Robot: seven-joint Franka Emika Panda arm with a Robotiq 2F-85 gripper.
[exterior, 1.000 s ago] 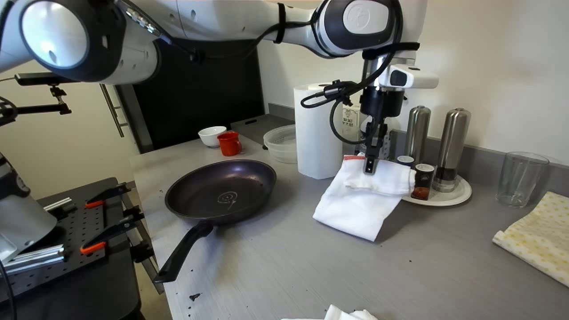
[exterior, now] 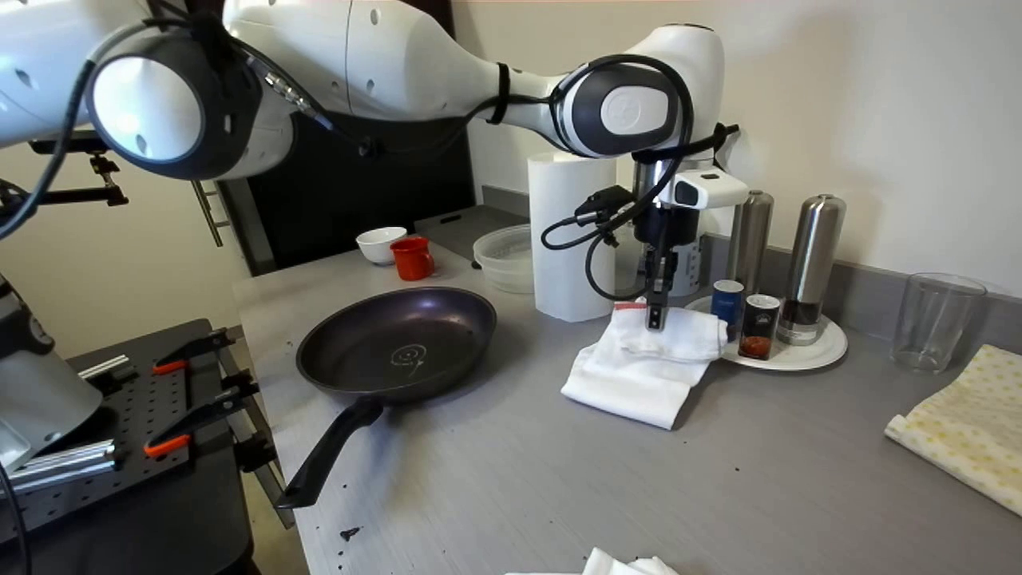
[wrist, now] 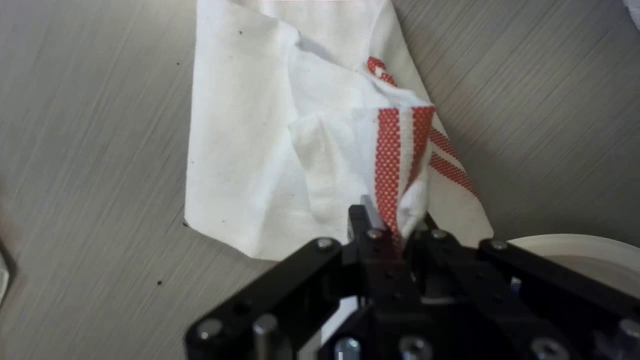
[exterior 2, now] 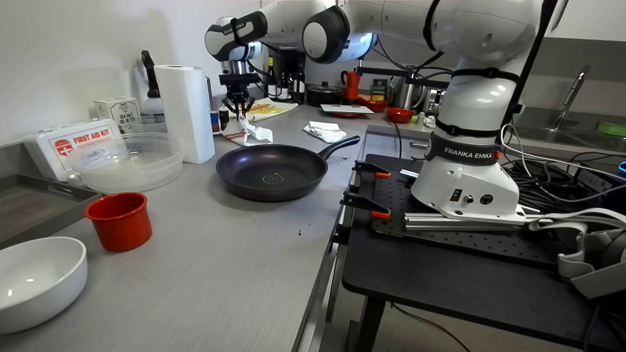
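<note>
A white towel with red stripes [exterior: 627, 383] lies partly folded on the grey counter, between the paper towel roll and the plate of shakers. My gripper [exterior: 656, 321] points down and is shut on a raised edge of this towel. In the wrist view, a striped fold of the towel [wrist: 388, 156] runs up between the fingertips of my gripper. The towel's lower layers spread flat beneath. From the other side, the towel [exterior 2: 258, 134] drapes below my gripper [exterior 2: 239, 114].
A black pan [exterior: 398, 345] sits left of the towel. Close on the right, the white plate [exterior: 829, 350] carries metal grinders [exterior: 812, 259] and small shakers [exterior: 759, 326]. The paper towel roll [exterior: 570, 239] stands behind. Another white cloth [exterior: 623, 565] lies at the front; counter between is clear.
My gripper has come down and slightly left, with the towel still between its fingers. The towel's raised part now sits lower, closer to the counter.
</note>
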